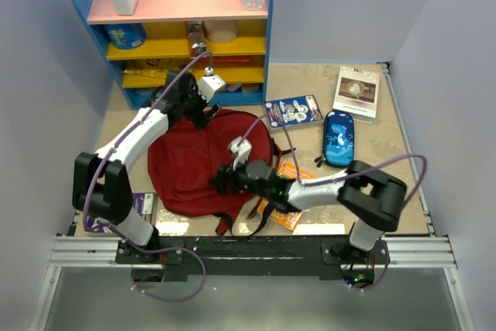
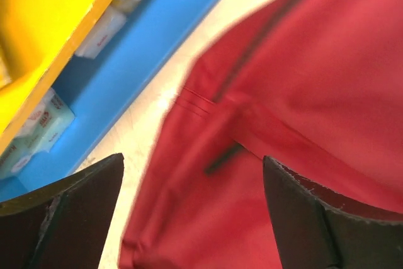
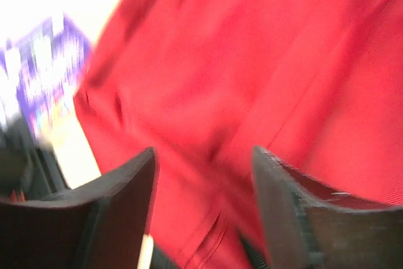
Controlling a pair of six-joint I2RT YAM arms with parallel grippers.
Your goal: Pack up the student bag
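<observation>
The red bag (image 1: 190,164) lies flat on the table, partly covered by both arms. Over its far edge, close to the shelf, my left gripper is open, and bag cloth, a strip of table and part of the shelf show beyond its fingers. My right gripper hovers above the bag's near middle with its fingers apart; no object shows between them. To the right lie a blue pencil case (image 1: 339,139) and a dark blue book (image 1: 294,112). An orange book (image 1: 285,218) sits partly under the right arm, and a purple book (image 1: 108,224) rests at the near left.
A blue shelf (image 1: 269,36) with yellow boards and several items stands at the back. Behind the pencil case is a white booklet (image 1: 357,91). Clear table (image 1: 387,172) remains at the right.
</observation>
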